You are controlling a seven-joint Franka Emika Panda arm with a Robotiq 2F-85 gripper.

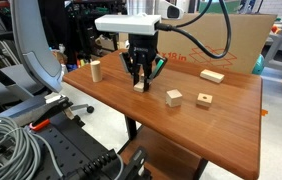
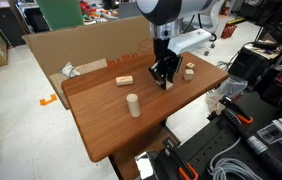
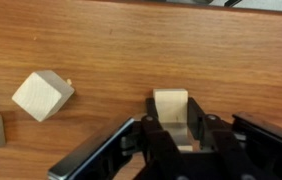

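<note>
A pale wooden block (image 3: 171,105) sits between the dark fingers of my gripper (image 1: 140,84), which is shut on it. From the wrist view, the block's end lies above the brown table (image 3: 111,55), and the fingers hide part of its sides. In exterior view 1 the gripper points down, low over the table's left-middle part. Whether the block touches the tabletop cannot be told. A faceted pale block (image 1: 174,98) stands to the right of the gripper, apart from it.
An upright wooden cylinder (image 1: 96,71) stands to the left. Right of the faceted block lies a small block with a dark spot (image 1: 204,101); a flat rectangular block (image 1: 212,76) lies farther back. A cardboard panel (image 1: 216,40) rises behind. The table's right part is clear.
</note>
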